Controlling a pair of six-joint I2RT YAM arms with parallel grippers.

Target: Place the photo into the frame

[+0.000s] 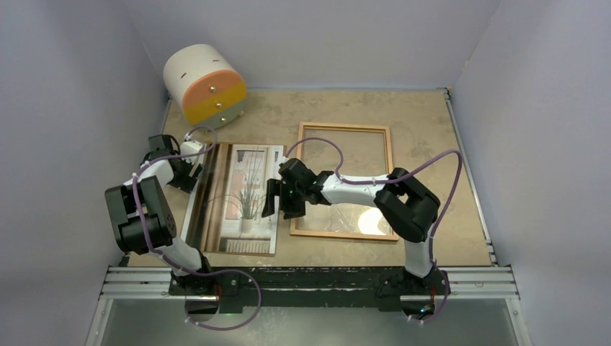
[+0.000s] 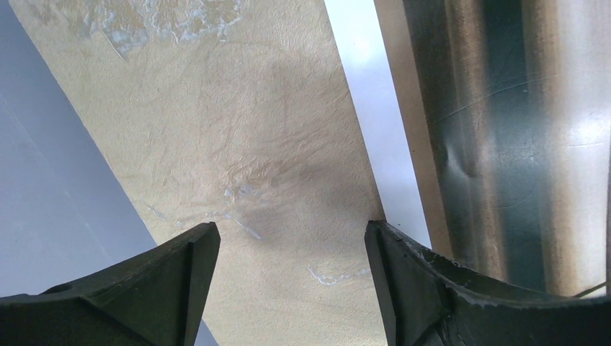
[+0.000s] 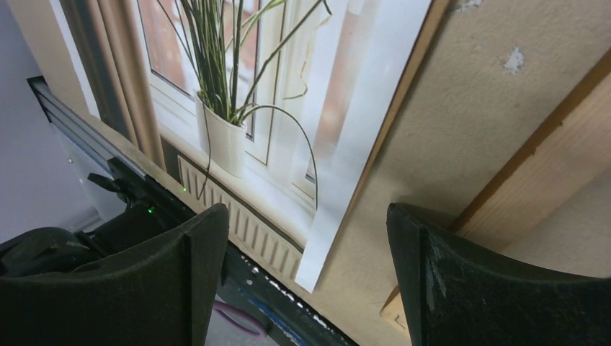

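The photo (image 1: 241, 223) of a potted plant by a window lies flat at the left of the table, with white strips along its sides. The wooden frame (image 1: 344, 234) with a clear pane lies to its right. My left gripper stands open at the photo's left edge, one finger beside the white strip and bare table between the fingers. My right gripper is open low over the photo's right edge, that edge's white strip (image 3: 360, 130) between its fingers, not visibly gripped.
A rounded box (image 1: 205, 86) with coloured drawers stands at the back left. Grey walls surround the table. Bare tabletop (image 1: 461, 238) shows to the right and behind the frame.
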